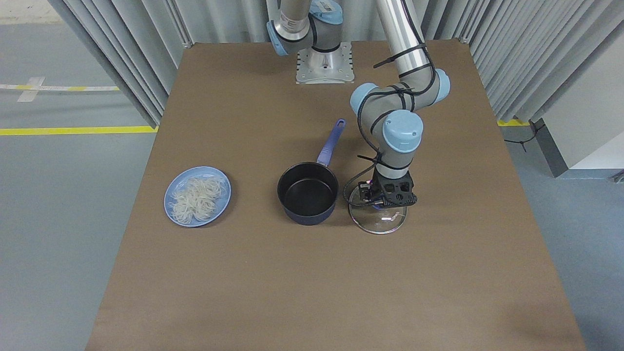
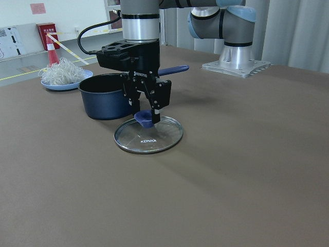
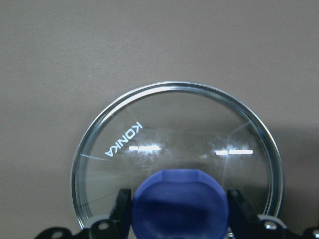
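Observation:
A glass pot lid (image 1: 376, 223) with a blue knob (image 2: 144, 119) lies on the table just right of a dark saucepan (image 1: 307, 193) with a long blue handle, in the front view. My gripper is down over the lid, its two fingers on either side of the knob, which fills the space between them in the wrist view; it appears shut on the knob. The lid's KONKA lettering shows in the wrist and left views.
A blue plate (image 1: 221, 204) of white noodles sits left of the saucepan. The robot base (image 1: 324, 75) is at the back edge. The brown table (image 1: 321, 281) is clear in front and at the right.

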